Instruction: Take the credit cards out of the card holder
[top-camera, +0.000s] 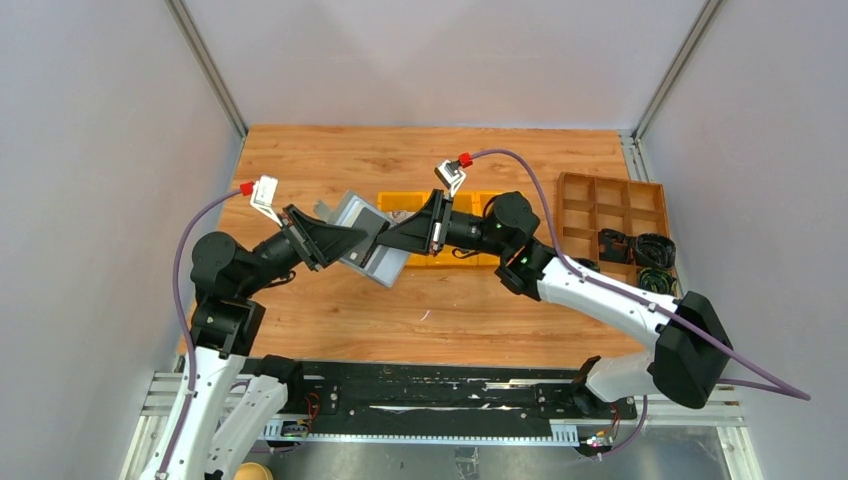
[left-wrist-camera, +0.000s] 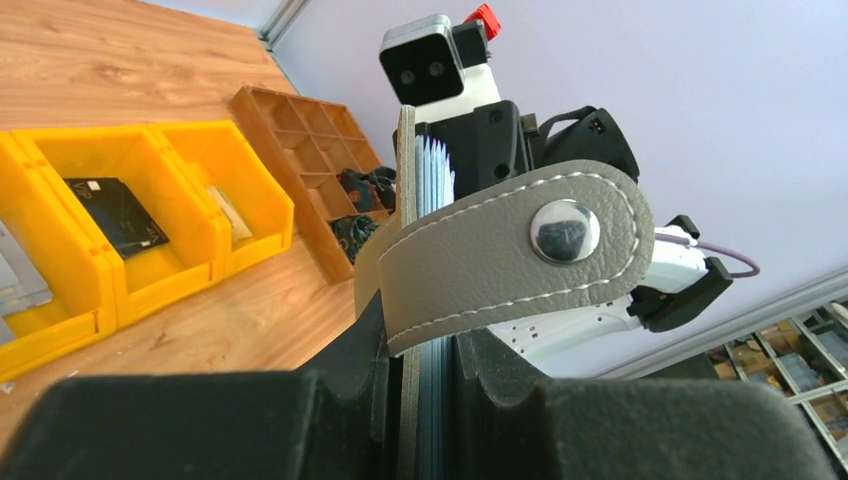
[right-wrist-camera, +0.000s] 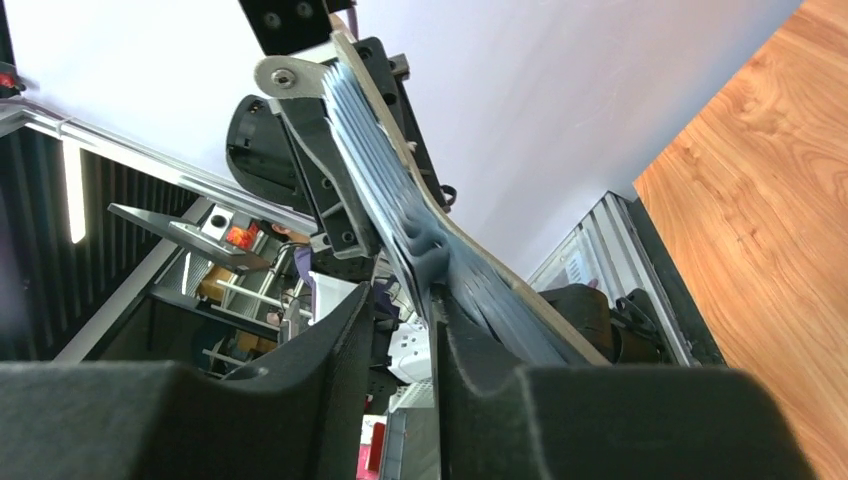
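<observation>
A grey leather card holder (left-wrist-camera: 505, 250) with a stitched snap strap and a stack of clear card sleeves is held up over the table, shown pale from above (top-camera: 377, 262). My left gripper (top-camera: 356, 238) is shut on it. My right gripper (top-camera: 388, 240) is at the holder's sleeves from the right, its fingers part open at their edge; whether anything is between them is unclear.
Yellow bins (left-wrist-camera: 170, 280) with dark and pale flat items stand behind the holder. A wooden sectioned tray (top-camera: 610, 200) with cables is at the back right. The front of the wooden table (top-camera: 430, 330) is mostly clear.
</observation>
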